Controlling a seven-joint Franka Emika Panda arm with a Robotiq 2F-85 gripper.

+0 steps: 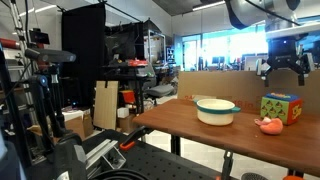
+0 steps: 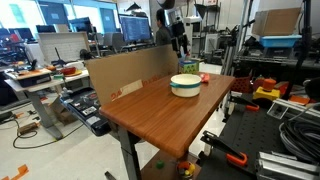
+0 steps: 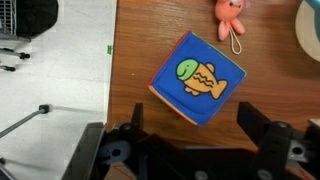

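Observation:
A colourful block (image 1: 281, 107) rests at the right end of the brown table in exterior view 1. From above, the wrist view shows the block's blue top (image 3: 198, 77) with an orange and green fish picture. A pink soft toy (image 1: 269, 126) lies just in front of it; the same toy (image 3: 229, 15) is at the wrist view's upper edge. My gripper is open above the block, its fingers apart and nothing between them. To the left on the table stands a white bowl (image 1: 215, 116) with a teal rim; only part of the bowl (image 3: 309, 28) shows in the wrist view.
The table (image 2: 160, 122) is bare across its near half in exterior view 2. A brown panel (image 2: 118, 80) stands along one long side. Beyond the table's edge in the wrist view is pale floor (image 3: 55, 90).

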